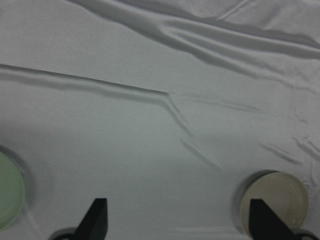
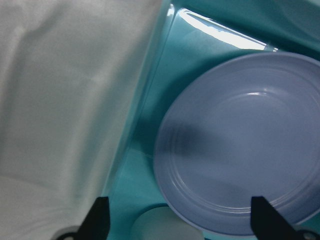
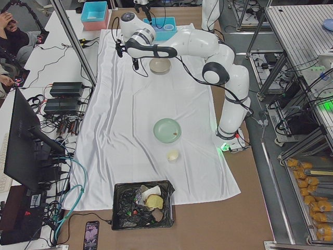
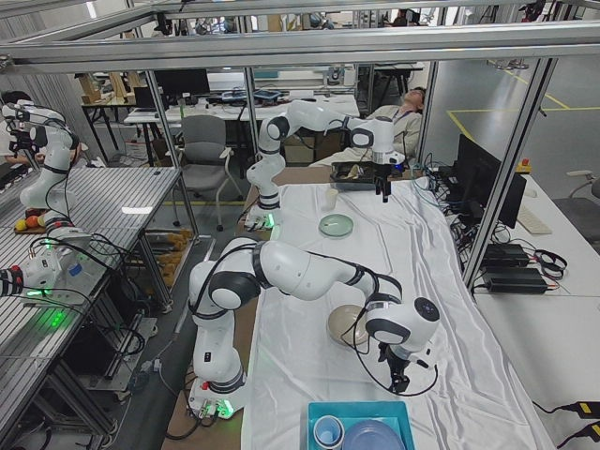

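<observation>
My left gripper (image 4: 382, 186) is raised over the white cloth; in the left wrist view its fingers stand open and empty, with a beige bowl (image 1: 274, 197) below right and a green plate (image 1: 9, 190) at the left edge. My right gripper (image 4: 398, 373) is open over the turquoise bin (image 4: 319, 417). In the right wrist view a blue plate (image 2: 235, 142) lies in that bin, beside a pale rounded item (image 2: 165, 225), partly cut off. Nothing shows between the right fingers.
A black tray (image 3: 119, 208) with wrappers and scraps sits at the near end in the camera left view. A cream cup (image 3: 172, 155) stands near the green plate. The cloth's middle is mostly clear. Frame posts and monitors flank the table.
</observation>
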